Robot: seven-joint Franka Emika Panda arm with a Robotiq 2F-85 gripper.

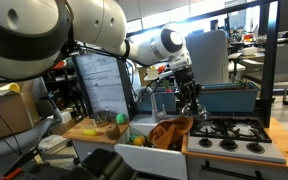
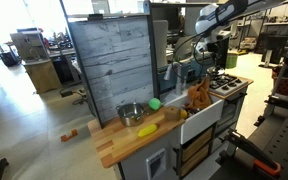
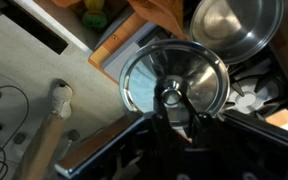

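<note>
My gripper is shut on the knob of a shiny round metal lid, which fills the middle of the wrist view. A stainless pot stands just beyond the lid, uncovered, with its inside showing empty. In exterior view 1 the gripper hangs over the counter between the sink and the stove, close to the pot. How high the lid is above the counter is hard to tell.
A black-grated stove lies to the right. An orange-brown cloth drapes over the white sink, which holds several toy foods. The wooden counter carries another metal pot and a yellow item.
</note>
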